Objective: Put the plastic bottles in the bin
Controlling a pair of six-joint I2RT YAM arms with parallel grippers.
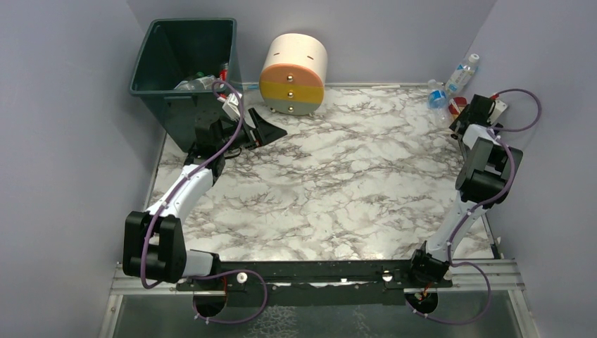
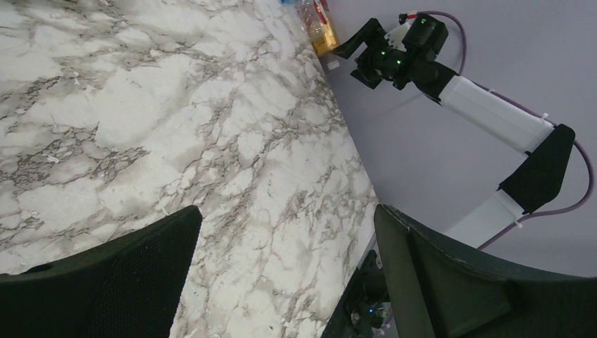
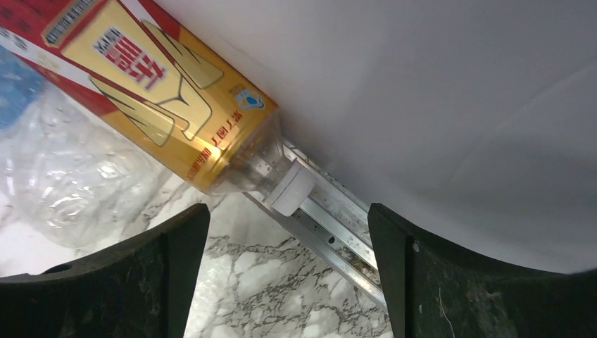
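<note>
In the back right corner are a clear bottle with blue label (image 1: 437, 98), an upright-leaning white-capped bottle (image 1: 461, 74) and a red-and-yellow bottle (image 3: 169, 98) lying along the wall. My right gripper is open just short of that yellow bottle's capped end, with nothing between its fingers. A crumpled clear bottle (image 3: 77, 169) lies beside it. My left gripper (image 1: 262, 130) stands open and empty over the left side of the table, beside the green bin (image 1: 148, 91), which holds some bottles.
A round-sided drawer box (image 1: 292, 67) stands at the back beside the bin. The middle of the marble table (image 1: 331, 176) is clear. Grey walls and a metal rail border the right edge, close to my right arm.
</note>
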